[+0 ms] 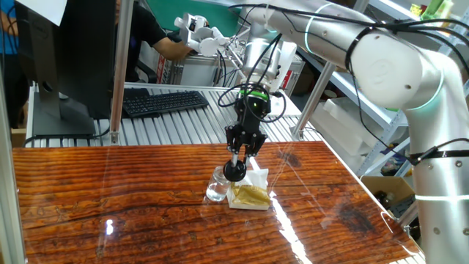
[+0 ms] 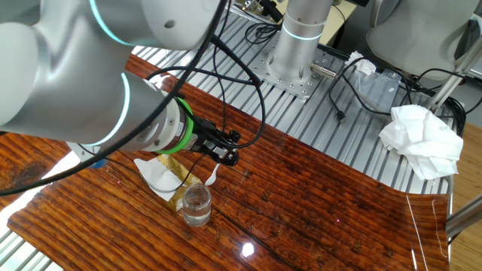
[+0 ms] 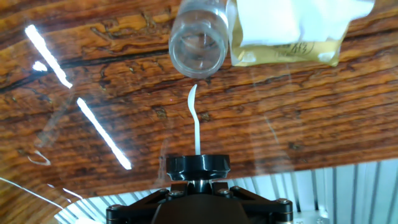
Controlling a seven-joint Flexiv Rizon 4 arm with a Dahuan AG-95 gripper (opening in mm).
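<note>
My gripper point(image 1: 240, 163) hangs above the table, just behind the glass and the tissue pack. A white spoon point(image 3: 196, 121) juts from a black round piece point(image 3: 198, 167) at its tip, and the fingers appear shut on it. From the side, the spoon point(image 2: 212, 175) shows below the gripper point(image 2: 229, 156). A clear glass point(image 3: 199, 46) stands just beyond the spoon's end in the wrist view, with a gap between them. It seems to hold clear liquid, seen in the second exterior view in the glass point(image 2: 197, 207). The finger contact is hidden.
A gold and white tissue pack point(image 1: 250, 196) lies close beside the glass. The glossy wooden table point(image 1: 110, 198) is clear to the left and in front. A keyboard point(image 1: 165, 103) and monitor stand beyond its back edge; crumpled white paper point(image 2: 422, 141) lies off the table.
</note>
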